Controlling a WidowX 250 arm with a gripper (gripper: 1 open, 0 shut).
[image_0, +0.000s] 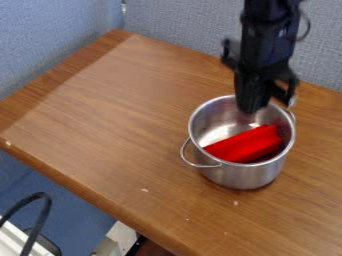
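A silver metal pot with a wire handle stands on the wooden table, right of centre. Inside it lies a red elongated object. The black gripper hangs over the pot from the top of the view, blurred, with nothing visible held. Its fingers are too blurred to show how they stand.
The table is bare to the left of the pot and in front of it. At the lower left, beyond the table's edge, are a blue surface and a white item with a black cable. A grey wall is behind.
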